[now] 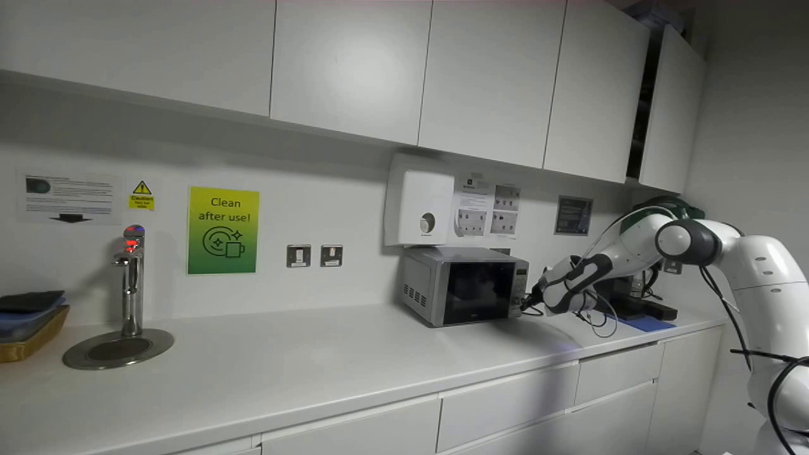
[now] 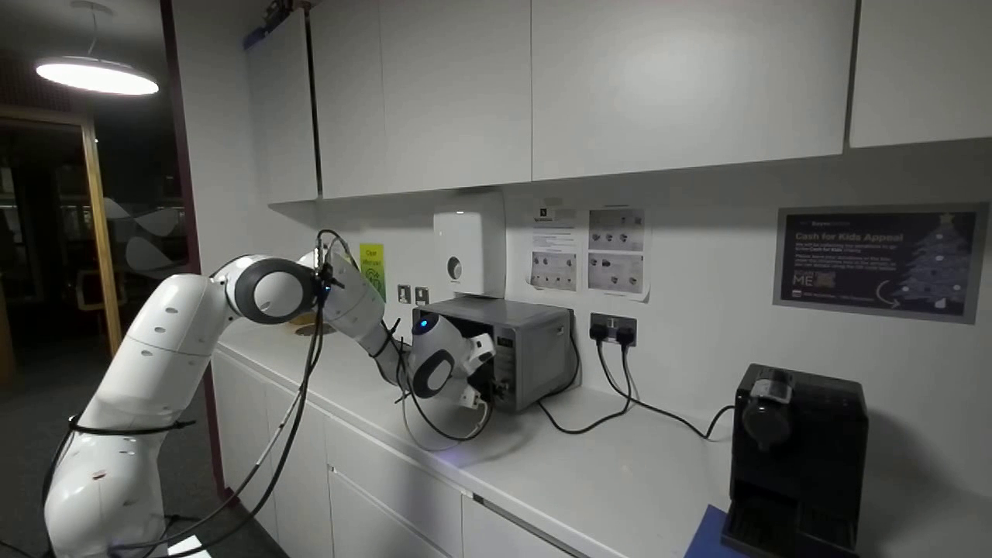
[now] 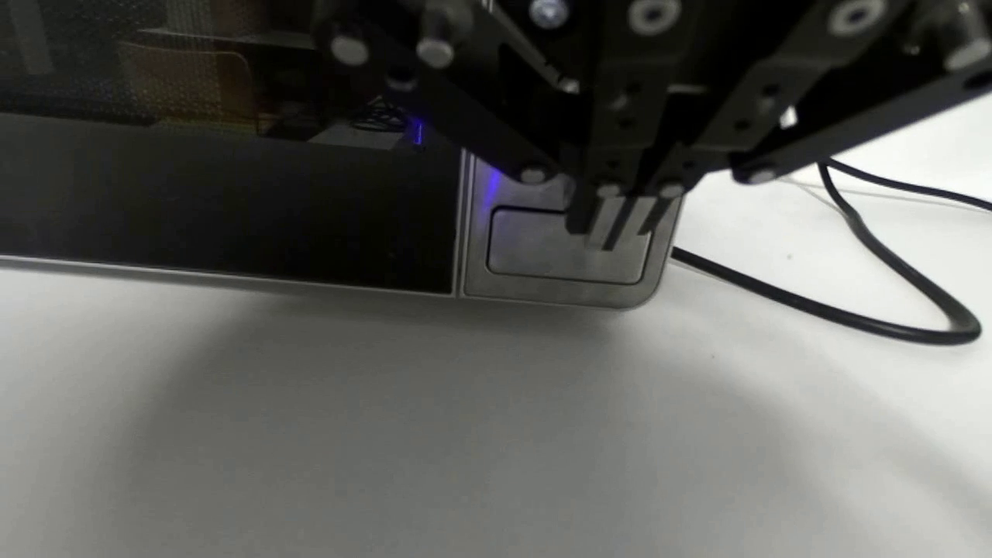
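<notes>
A silver microwave [image 1: 464, 287] with a dark glass door stands on the counter, its door closed. My gripper is shut, nothing visible between its fingers. In the wrist view its fingertips overlap the rectangular door button [image 3: 530, 246] at the lower right of the microwave's front panel. Whether they touch or press it cannot be told. The second exterior view has the gripper close to the right end of the microwave [image 2: 549, 349], largely hidden by my own wrist.
Black cables [image 2: 595, 428] run from the wall socket [image 2: 614, 327] behind and beside the microwave. A black coffee machine [image 2: 797, 456] stands further right. To the microwave's left, the counter [image 1: 288, 356] is clear up to the tap [image 1: 132, 288].
</notes>
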